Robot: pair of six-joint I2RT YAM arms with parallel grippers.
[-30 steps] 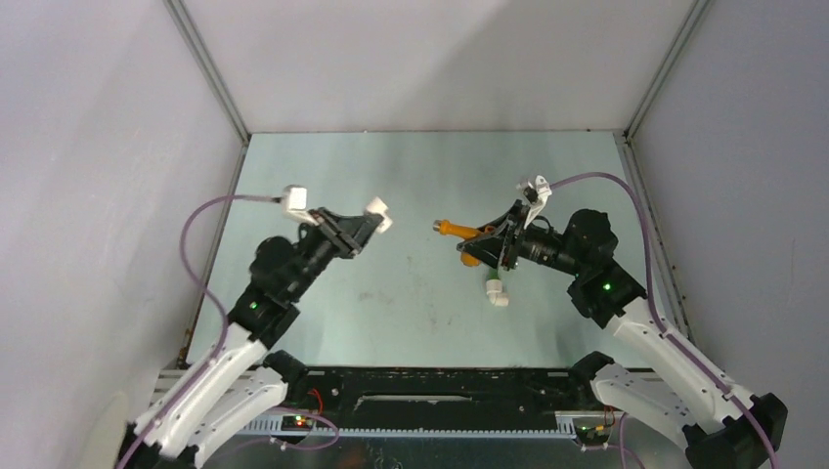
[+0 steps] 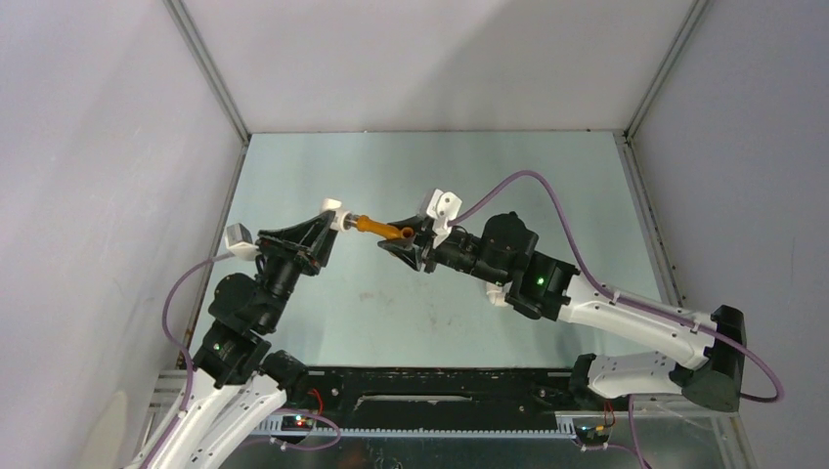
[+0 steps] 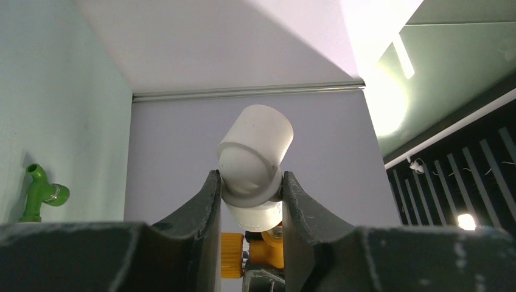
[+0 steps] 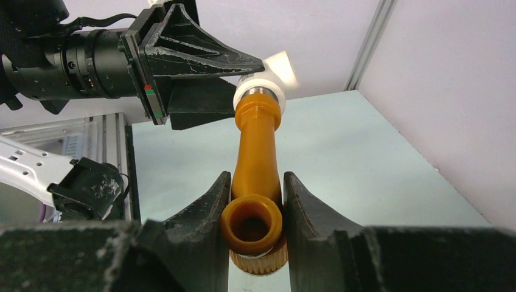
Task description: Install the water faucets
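Note:
A white pipe fitting (image 3: 252, 152) is between the fingertips of my left gripper (image 2: 329, 223), which grips it. My right gripper is shut on an orange faucet (image 4: 255, 146), held roughly level in the middle of the workspace. The faucet's metal threaded end meets the white fitting's opening in the top and right wrist views; how deep it sits cannot be told. A green faucet (image 3: 38, 191) lies on the board in the left wrist view.
On the pale board (image 2: 391, 303), another white fitting (image 2: 496, 293) lies partly under my right arm. Walls enclose the left, back and right. The board's near centre and back are clear.
My right gripper has moved left with the orange faucet, closing the gap to the white fitting. My left gripper has shifted left with its fitting since one second ago.

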